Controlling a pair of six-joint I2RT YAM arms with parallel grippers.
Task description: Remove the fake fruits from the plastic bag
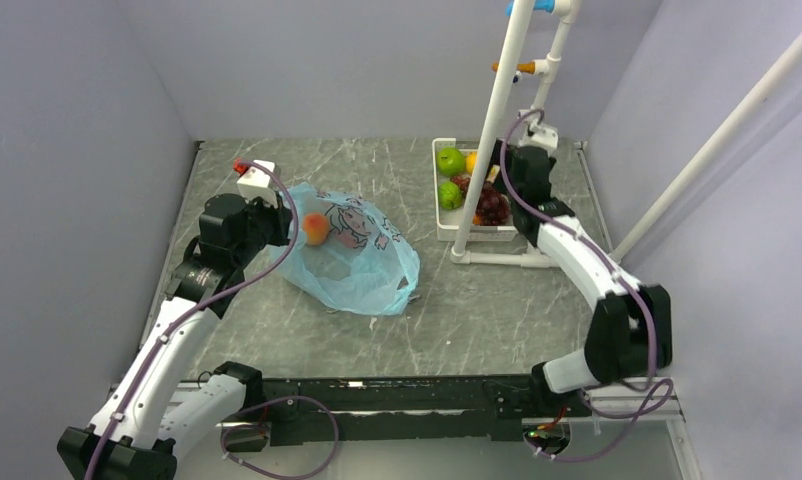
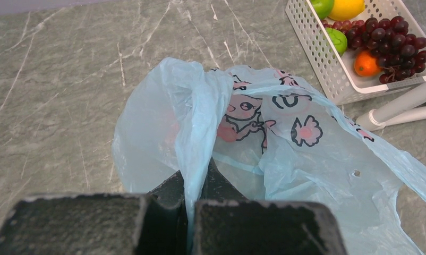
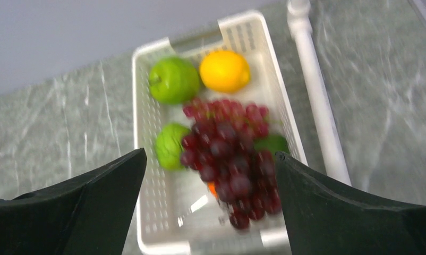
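A crumpled blue plastic bag [image 1: 362, 275] sits left of centre, with a peach [image 1: 315, 229] inside. My left gripper is shut on the bag's bunched rim, lifting it. My right gripper stands open above a white basket [image 3: 147, 223]; in the blurred right wrist view the basket holds a green apple [image 3: 173, 79], a lemon [image 3: 224, 71], red grapes [image 3: 224, 146], an orange partly hidden beneath them and other green fruit.
A white pipe frame [image 1: 492, 120] stands in front of and beside the basket, with another pipe [image 1: 717, 130] along the right. The grey tabletop [image 1: 397, 350] is clear at the front.
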